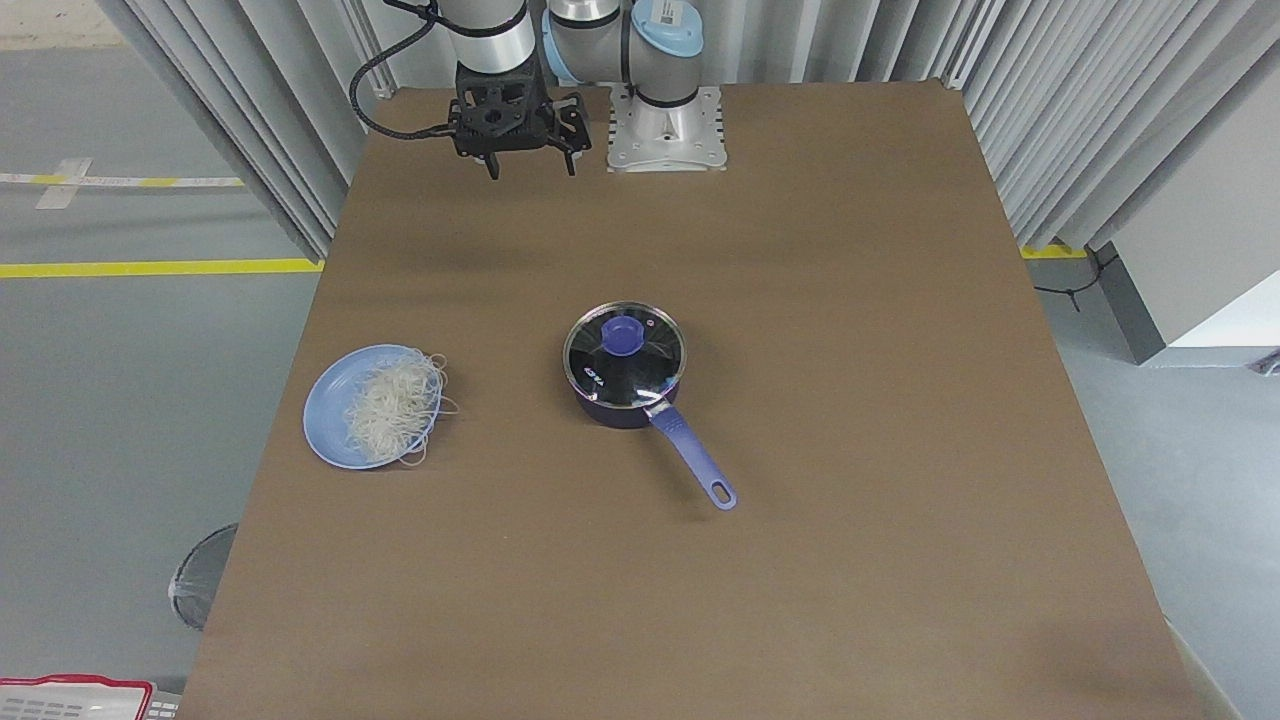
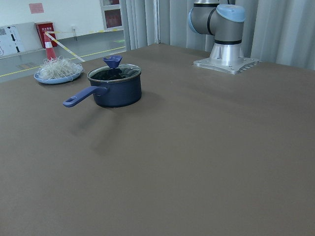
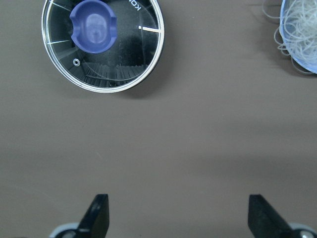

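A dark blue saucepan (image 2: 118, 96) with a glass lid and blue knob (image 1: 621, 335) stands mid-table, its blue handle (image 1: 696, 456) pointing toward the front camera's side. To its left in the front view, a light blue plate (image 1: 330, 408) holds a loose pile of white noodle-like strands (image 1: 390, 408). My gripper hangs high at the back of the table, open, with nothing between its fingers; in the wrist view the lid and the plate's edge lie beyond the fingertips.
The brown table (image 1: 912, 480) is otherwise bare, with wide free room right of and in front of the pan. The robot base (image 1: 666, 150) is fixed at the back edge, against a grey curtain. A bin (image 1: 204, 570) stands on the floor off the left edge.
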